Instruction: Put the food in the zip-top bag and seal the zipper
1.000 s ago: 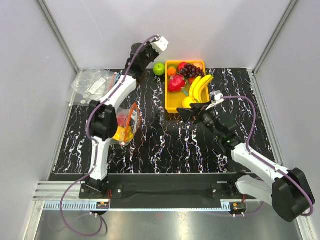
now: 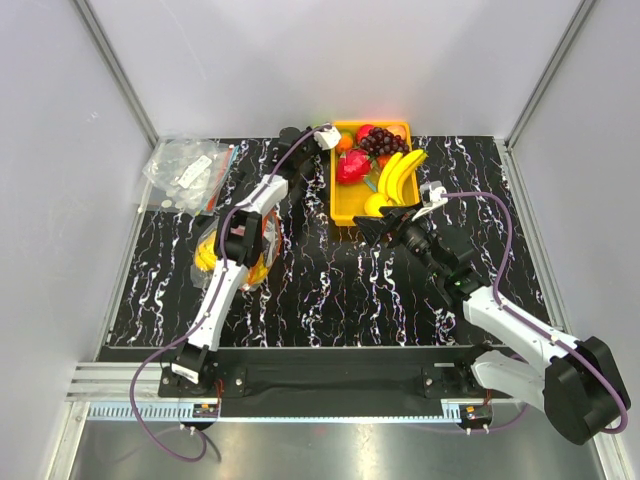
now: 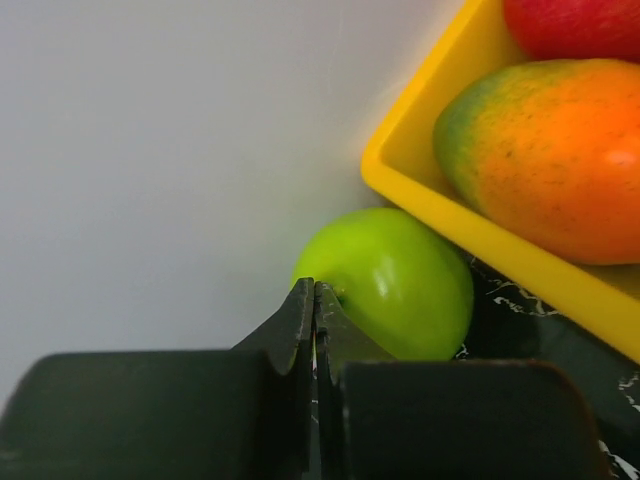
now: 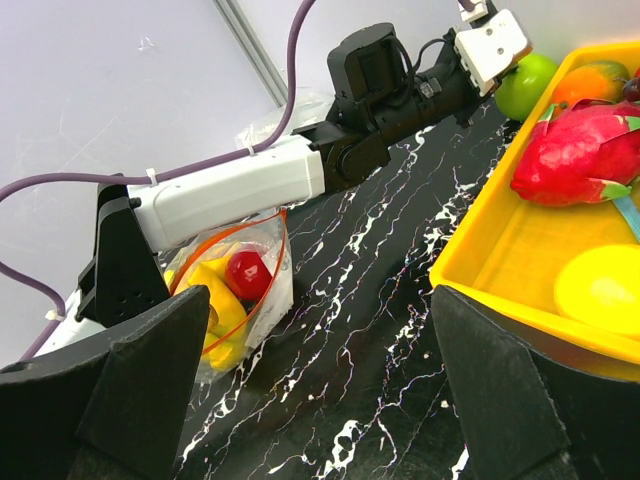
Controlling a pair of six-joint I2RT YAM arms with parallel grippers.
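Note:
In the left wrist view a green apple point(image 3: 415, 280) rests between the back wall and the corner of the yellow bin, outside the bin. My left gripper is shut with nothing between its fingers; its tips overlap the apple's near left side in that view. From above, the left arm hides most of the apple. An open zip top bag point(image 4: 262, 318) with an orange zipper edge holds yellow food and a red item; from above it is partly under the left arm. My right gripper stands open and empty near the bin's front left.
The yellow bin point(image 2: 345, 214) holds a mango, dragon fruit point(image 2: 352, 166), grapes point(image 2: 384, 141), bananas point(image 2: 402, 177) and a lemon. Flat empty bags point(image 2: 186, 172) lie at the back left. The marbled table point(image 2: 315, 300) is clear at front centre.
Over the last second my left gripper moved right and down to the apple. The arm now covers the apple from above. My right arm has not moved.

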